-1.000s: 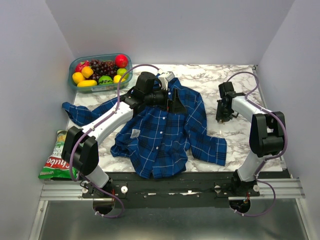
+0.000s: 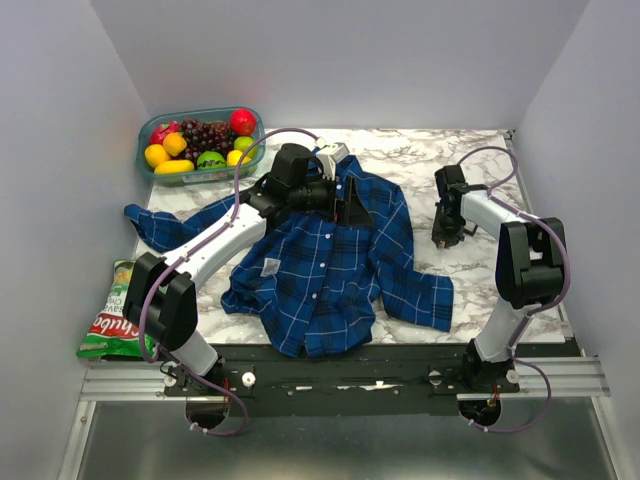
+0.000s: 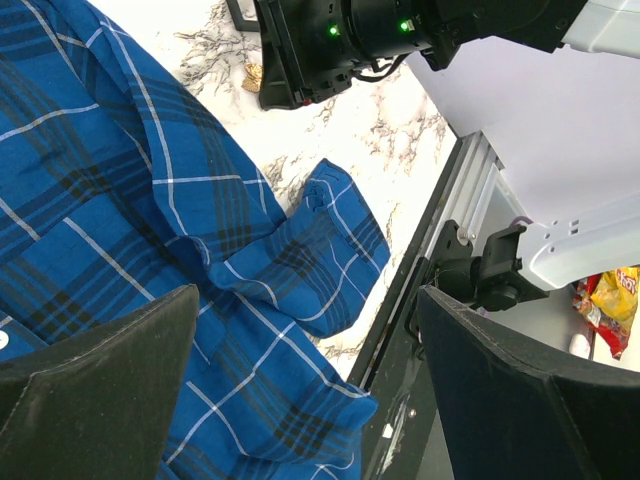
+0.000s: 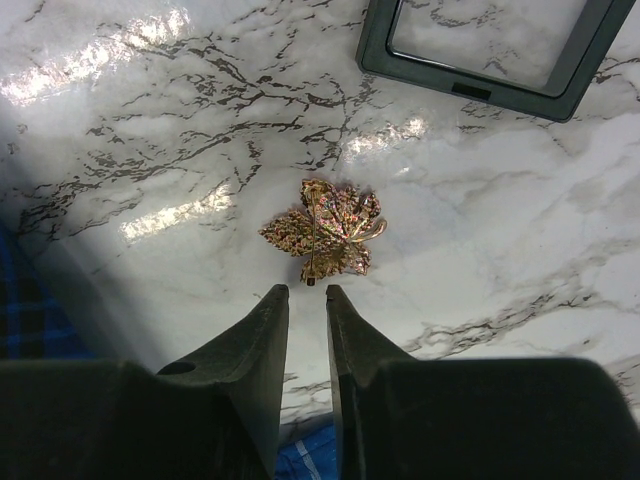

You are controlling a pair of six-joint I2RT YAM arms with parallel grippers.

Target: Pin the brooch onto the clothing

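The gold leaf-shaped brooch (image 4: pixel 330 232) lies flat on the marble table, its thin pin bar showing along one side. Just short of it in the right wrist view is my right gripper, its fingertips parted by a narrow gap with nothing between them. The brooch (image 3: pixel 252 77) also shows beside that gripper in the left wrist view. A blue plaid shirt (image 2: pixel 315 285) is spread over the middle of the table. Above its upper right part, my left gripper (image 2: pixel 345 208) stands wide open and empty.
A dark rectangular frame (image 4: pixel 470 90) lies close to the brooch. At the back left sits a basket of fruit (image 2: pixel 190 180), and a green and red snack bag (image 2: pixel 108 315) is at the front left. Bare marble (image 2: pixel 480 285) surrounds the brooch on the right.
My right arm has shifted very slightly, its gripper still over the brooch area. The left arm and the shirt have stayed put.
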